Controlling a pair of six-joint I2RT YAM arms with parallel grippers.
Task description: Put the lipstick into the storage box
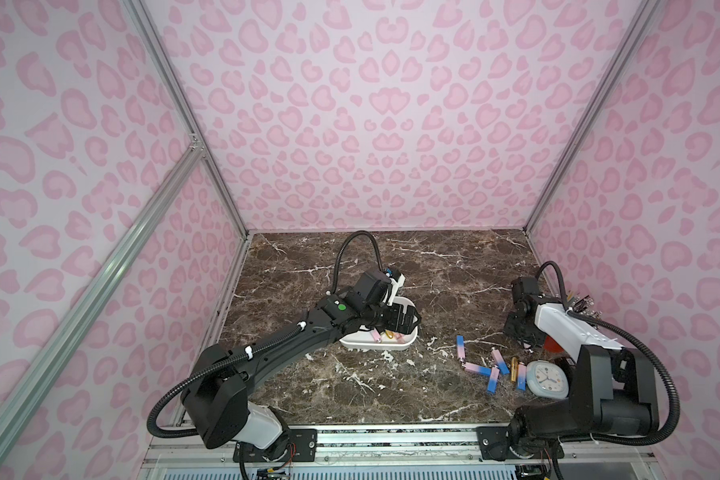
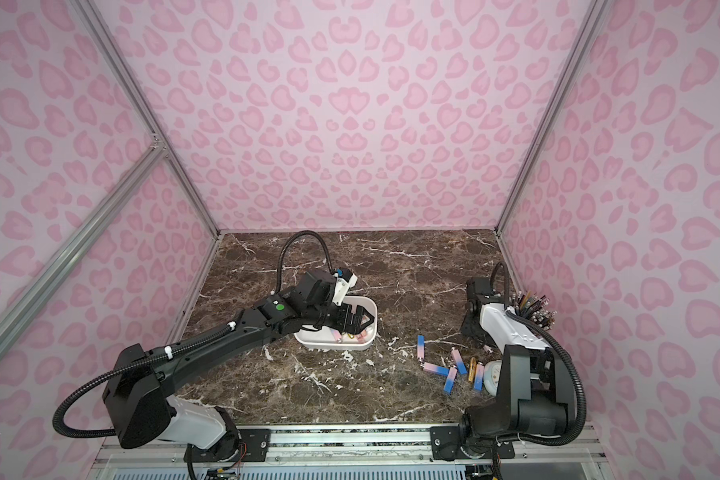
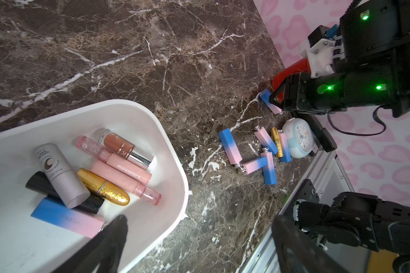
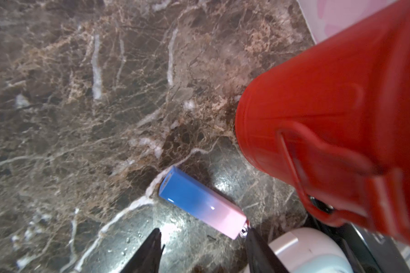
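A white storage box holds several lipsticks, among them a gold one and a blue-pink one. My left gripper is open above the box, nothing between its fingers. My right gripper is open at the right, just above a blue-pink lipstick lying on the marble table beside a red container. More blue-pink lipsticks and a gold one lie loose to the right of the box.
An alarm clock sits at the front right among the loose lipsticks. The red container stands by the right wall, holding many thin items. The back and left of the table are clear.
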